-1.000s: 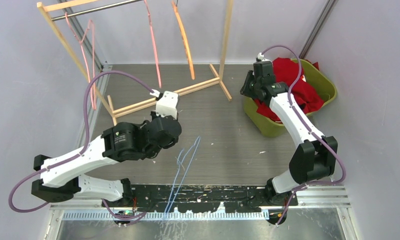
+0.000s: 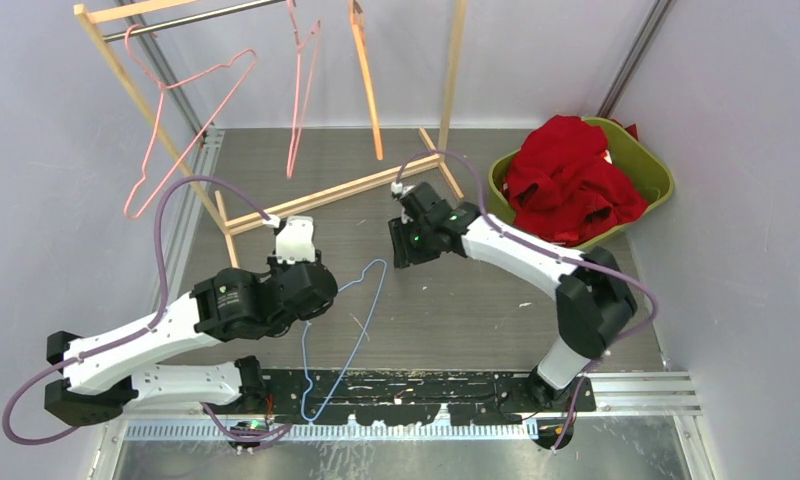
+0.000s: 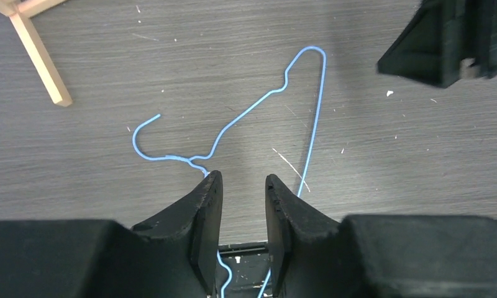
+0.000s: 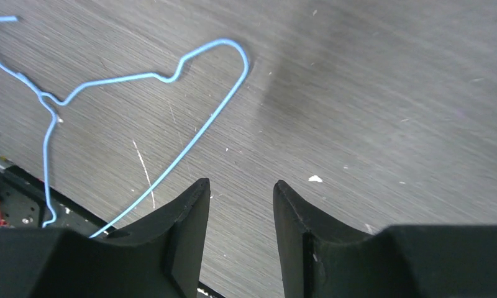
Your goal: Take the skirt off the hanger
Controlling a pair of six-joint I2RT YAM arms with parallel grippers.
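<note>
A blue wire hanger lies flat on the grey floor in the middle, also seen in the left wrist view and right wrist view, with no cloth on it. Red cloth is heaped in a green basket at the right; I cannot tell whether it is a skirt. My left gripper hangs over the hanger, part open, nothing between its fingers. My right gripper is right of the hanger, part open and empty.
A wooden rack at the back carries pink hangers and an orange one, all bare. Its feet reach onto the floor. Free floor lies between the basket and the front edge.
My right gripper has moved left and down, away from the basket. The left arm has shifted left. The blue hanger has settled flatter and wider; hanging hangers have swung.
</note>
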